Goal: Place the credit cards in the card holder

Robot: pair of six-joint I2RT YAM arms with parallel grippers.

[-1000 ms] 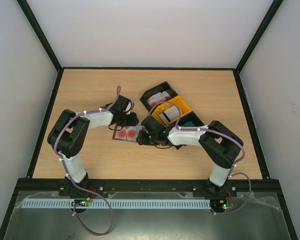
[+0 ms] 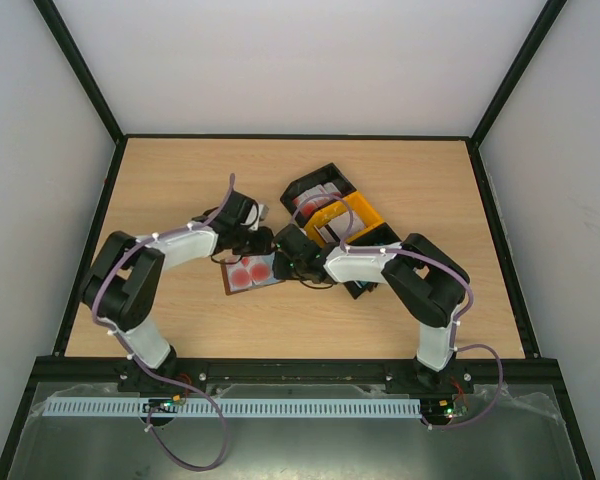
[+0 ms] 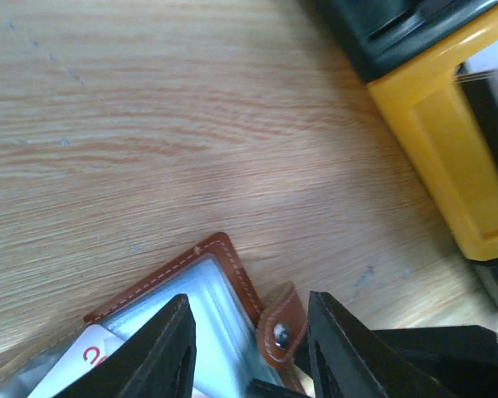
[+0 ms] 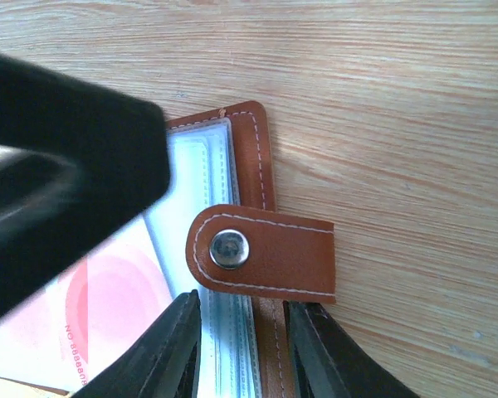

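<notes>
The card holder lies on the table with brown leather edging, clear sleeves and pale cards with pink-red discs. Its brown flap with a metal snap sticks out past the edge. Above the holder, my left gripper is open, and the snap flap shows between its fingertips. My right gripper is part open over the same edge, just below the flap; whether it touches the sleeves I cannot tell. A white card with a red mark lies at the holder in the left wrist view.
Right of the holder stand a black box with red-and-white cards and a yellow box with more items. A further dark tray lies partly under my right arm. Both grippers are very close together. The table's front is clear.
My right gripper has moved toward the back over the holder's right edge, closer to the left one. The left gripper has shifted slightly, and the holder has moved a little.
</notes>
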